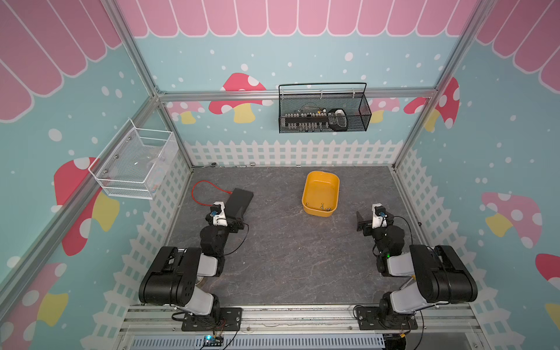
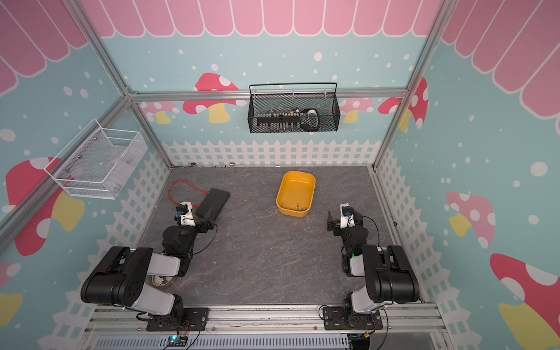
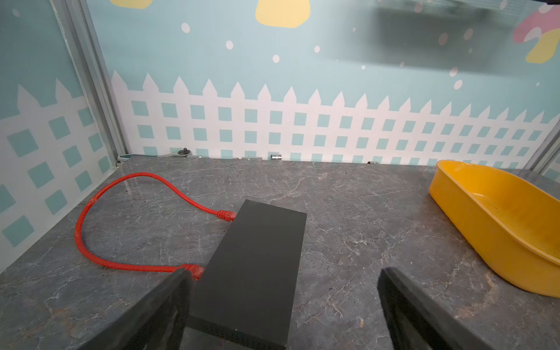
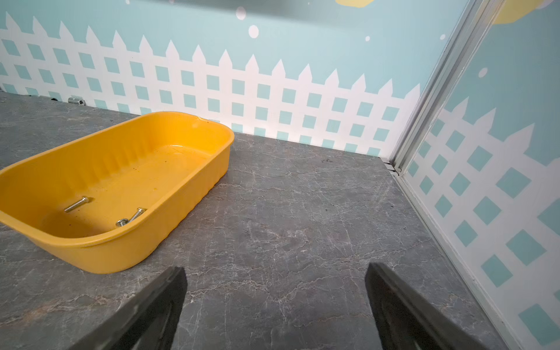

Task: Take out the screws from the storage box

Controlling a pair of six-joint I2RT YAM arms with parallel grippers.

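Observation:
A yellow box stands on the dark table, right of centre. Several small metal screws lie on its floor at the near end. In the right wrist view one screw lies apart, while others are by the near right wall, partly cut off by the rim. My right gripper is open and empty, to the right of the box and nearer the front. At the left, my left gripper stands open with nothing gripped, close to the black slab, far from the box.
A flat black slab with a red cable occupies the left of the table. On the back wall hangs a black mesh basket, on the left wall a white one. The front middle is clear.

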